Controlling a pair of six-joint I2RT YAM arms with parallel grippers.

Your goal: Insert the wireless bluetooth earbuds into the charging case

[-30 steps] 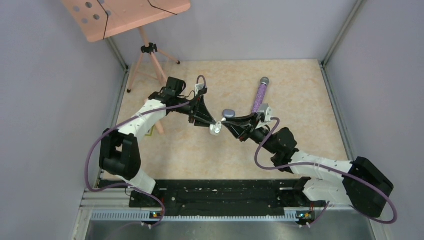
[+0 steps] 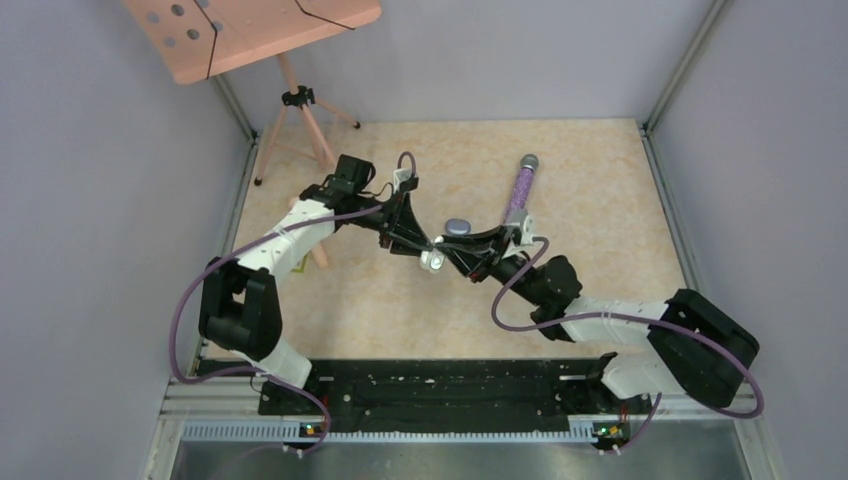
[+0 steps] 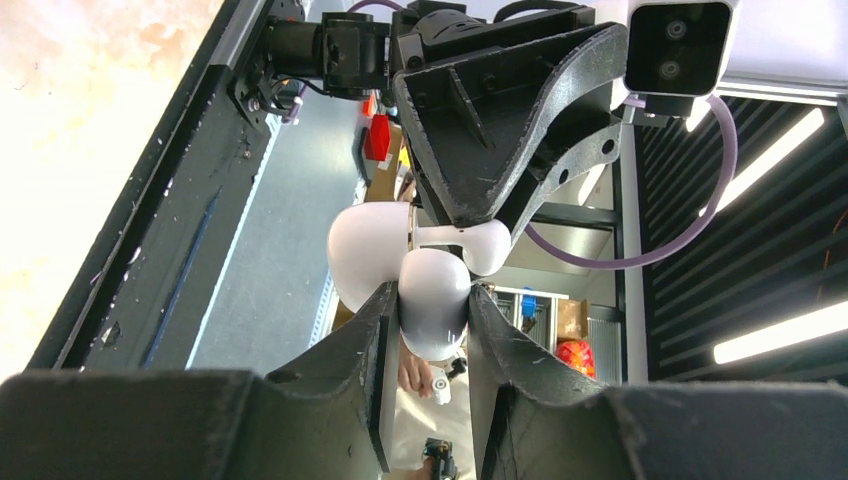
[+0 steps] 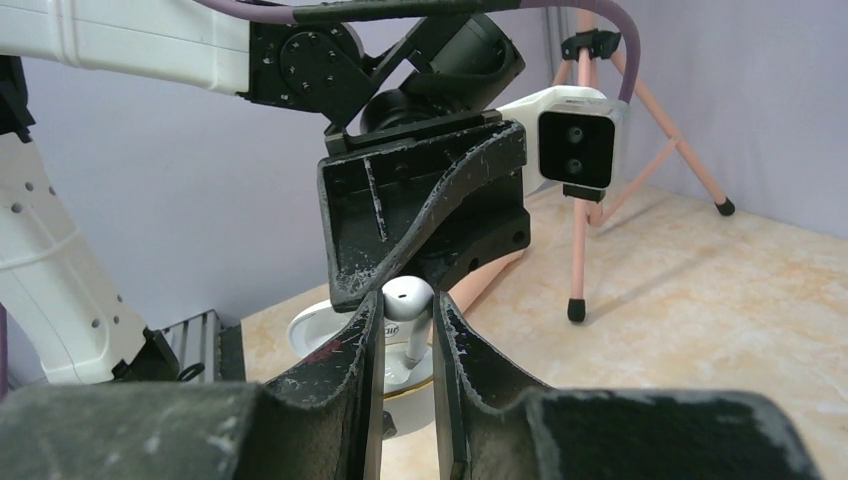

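Observation:
The white charging case (image 3: 433,300) is gripped between the fingers of my left gripper, off the table, with its lid (image 4: 318,325) swung open. A white earbud (image 4: 408,298) sits at the case, its stem reaching down into the opening; how deep it is seated cannot be told. My right gripper has one finger on either side of the earbud's round head; whether they press on it is unclear. From above, both grippers meet over the case (image 2: 431,261), which they partly cover. The case's other slot is mostly hidden.
On the table behind the grippers lie a small grey-blue round object (image 2: 457,227) and a purple microphone (image 2: 522,187). A pink stand (image 2: 310,120) rises at the back left. The front and right of the tabletop (image 2: 400,320) are clear.
My right arm has shifted left over the last second, bringing its fingertips and the earbud up to the case. The left arm and case have barely moved.

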